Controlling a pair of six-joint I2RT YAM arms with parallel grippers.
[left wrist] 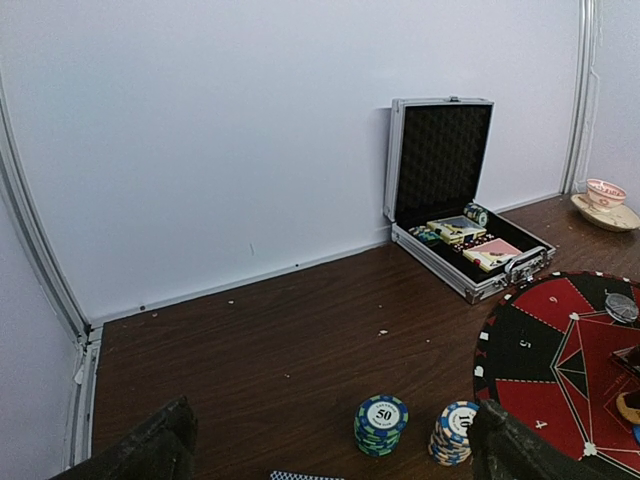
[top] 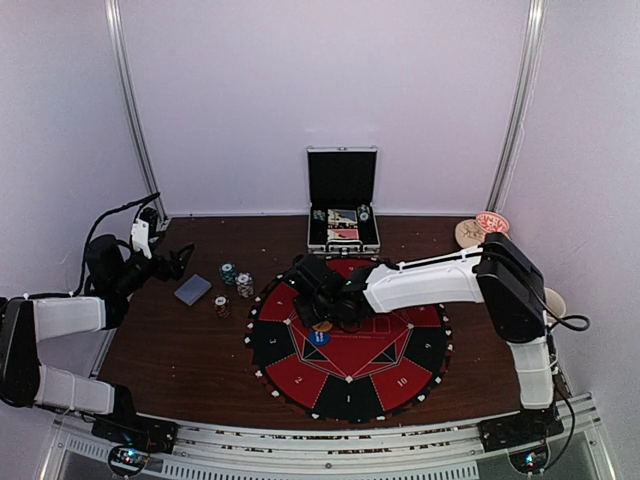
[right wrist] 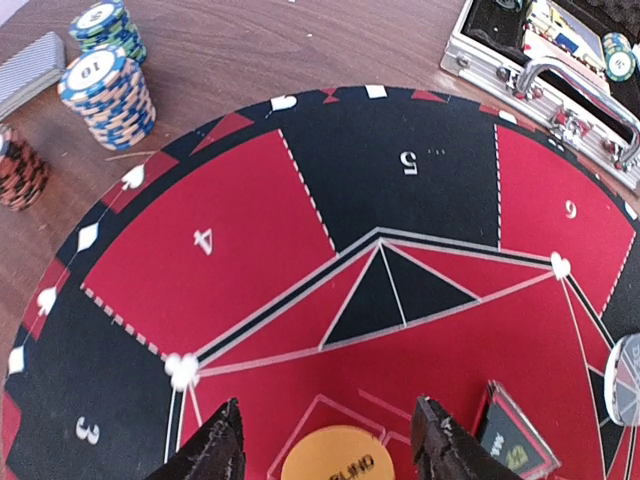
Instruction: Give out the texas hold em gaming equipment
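Note:
The red-black poker mat (top: 385, 390) lies mid-table. My right gripper (top: 310, 312) is over its middle, fingers apart around an orange blind disc (right wrist: 337, 462), with a blue disc (top: 319, 338) beside it. A black-and-silver piece (right wrist: 515, 440) and a clear round piece (right wrist: 625, 380) lie nearby. Chip stacks (top: 244, 285) and a blue card deck (top: 193, 290) stand left of the mat. The open aluminium case (top: 342, 247) holds cards and chips at the back. My left gripper (top: 183, 258) hangs open at the left, with nothing between its fingers.
A saucer (top: 467, 236) with a bowl (top: 491, 222) sits at the back right, and a cup (top: 555, 303) stands at the right edge behind the right arm. The table's back left and front left are clear.

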